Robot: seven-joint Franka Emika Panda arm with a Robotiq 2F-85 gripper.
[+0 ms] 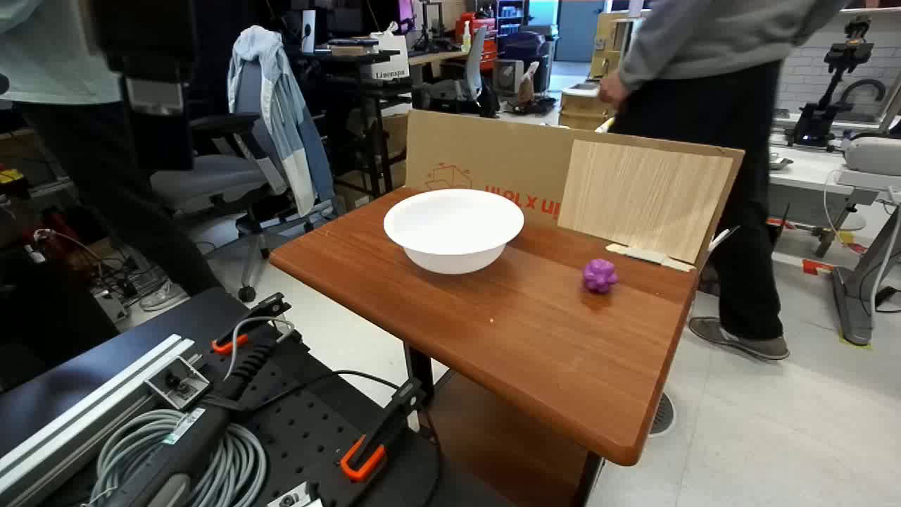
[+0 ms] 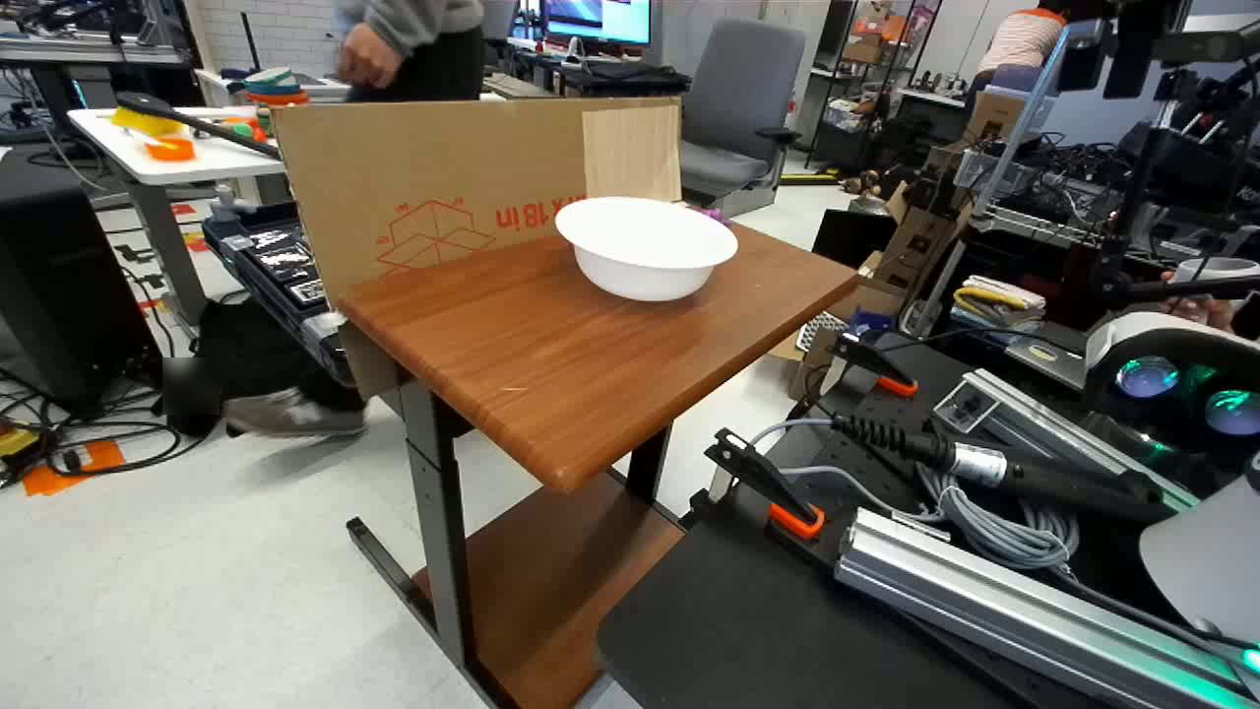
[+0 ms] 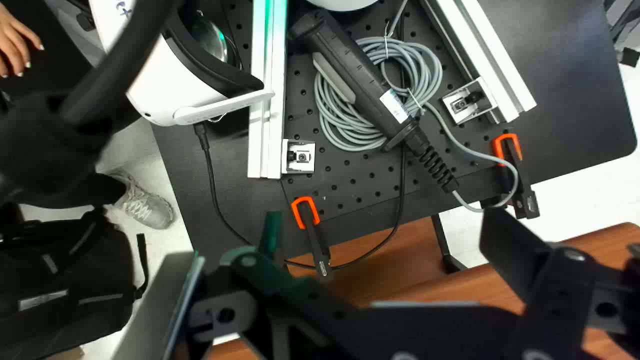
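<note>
A white bowl (image 1: 453, 228) stands upright on the brown wooden table (image 1: 507, 313), and its inside looks empty. To its right on the same tabletop lies a knobbly purple object (image 1: 599, 275). In exterior view 2 the bowl (image 2: 647, 250) hides nearly all of that object. My gripper shows in the wrist view, its fingers spread wide and nothing between them. It faces down over the black pegboard bench (image 3: 354, 180), away from the bowl and the purple object, which are both outside the wrist view.
A cardboard sheet (image 2: 472, 177) walls the table's far side, with a wood-grain panel (image 1: 646, 198) against it. On the bench lie coiled grey cable (image 3: 345, 120), aluminium rails (image 3: 267, 120) and orange-tipped clamps (image 3: 312, 234). People stand around. The tabletop's near half is clear.
</note>
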